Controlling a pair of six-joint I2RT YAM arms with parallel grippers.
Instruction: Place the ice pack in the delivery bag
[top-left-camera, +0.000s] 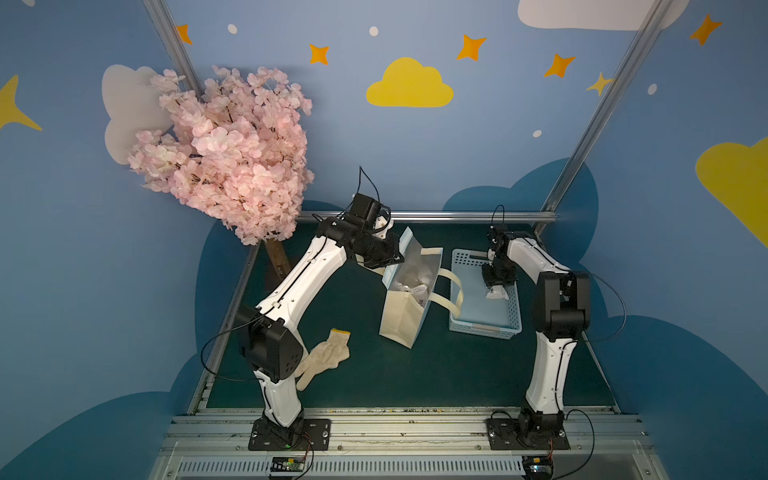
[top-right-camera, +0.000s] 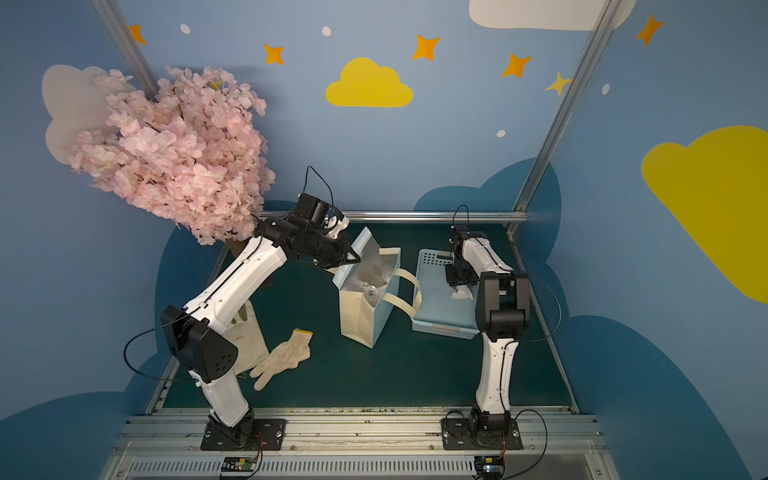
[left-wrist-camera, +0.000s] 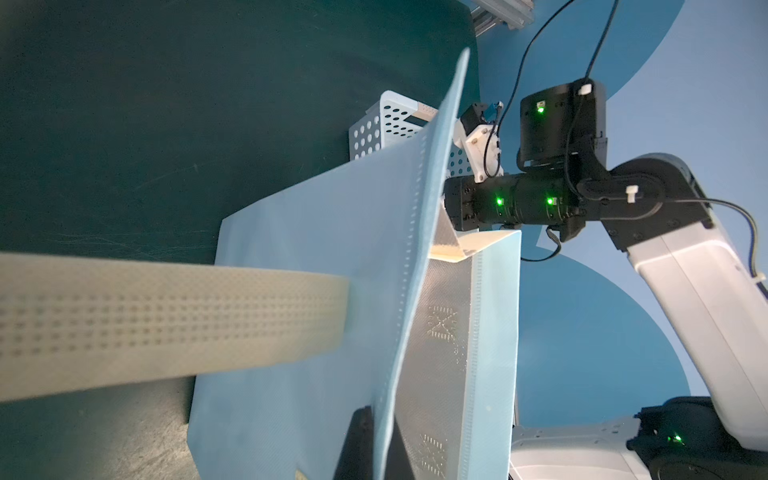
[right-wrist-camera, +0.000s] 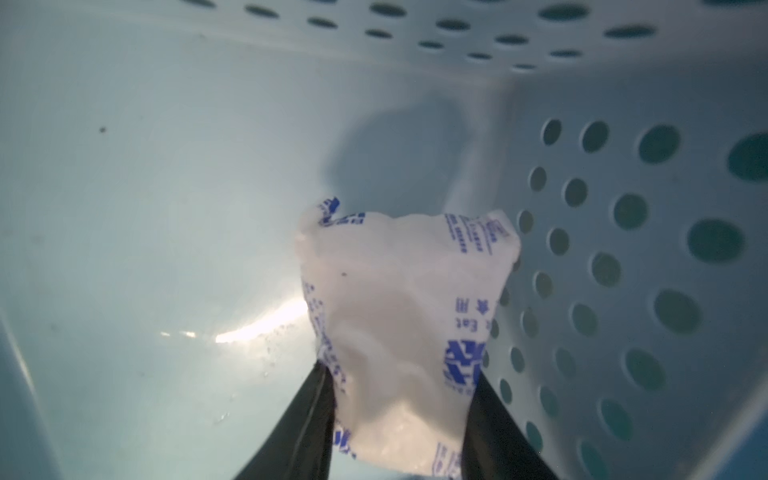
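The white ice pack (right-wrist-camera: 400, 320), printed in blue, lies in the light blue basket by its perforated wall. My right gripper reaches down over it, fingers (right-wrist-camera: 308, 424) part open, one at each side of the pack; whether both press on it is hard to tell. The blue and cream delivery bag (top-left-camera: 404, 316) stands open left of the basket, silver lining and some clear plastic showing inside. At the bag's upper left edge my left gripper is shut, with the thin blue bag panel (left-wrist-camera: 320, 208) between its fingers.
The basket (top-left-camera: 485, 328) is otherwise bare in what shows. Bag handles (top-left-camera: 456, 292) reach out to the basket's left rim. White gloves (top-left-camera: 324, 357) lie at front left, and a pink blossom tree (top-left-camera: 232, 152) rises behind. Front middle of the table is clear.
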